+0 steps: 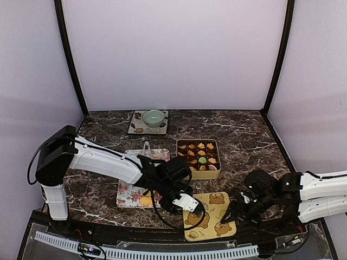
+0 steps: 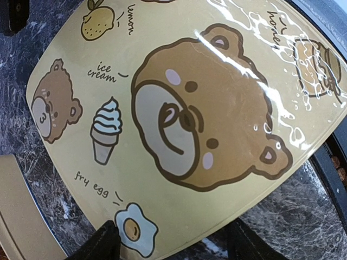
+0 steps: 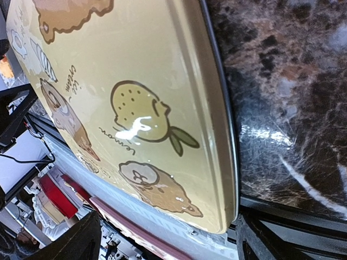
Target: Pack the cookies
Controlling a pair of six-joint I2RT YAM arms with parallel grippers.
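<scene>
The pale yellow lid [image 1: 206, 232] with bear drawings lies near the table's front edge, partly covered by my left arm. It fills much of the left wrist view, where its near edge [image 2: 227, 219] reaches the space before the parted fingers of my left gripper. At the lid's right side, my right gripper [image 1: 229, 212] is low and open. A lid corner [image 3: 219, 219] comes down between its spread fingers in the right wrist view. Behind the lid stands the cookie box [image 1: 205, 175], uncovered, with several cookies in its compartments.
Left of the box, a floral tray [image 1: 126, 196] with some cookies is partly under my left arm. A pale green bowl [image 1: 154, 117] rests on a patterned board [image 1: 135, 129] at the back. Dark marble is clear at the back right.
</scene>
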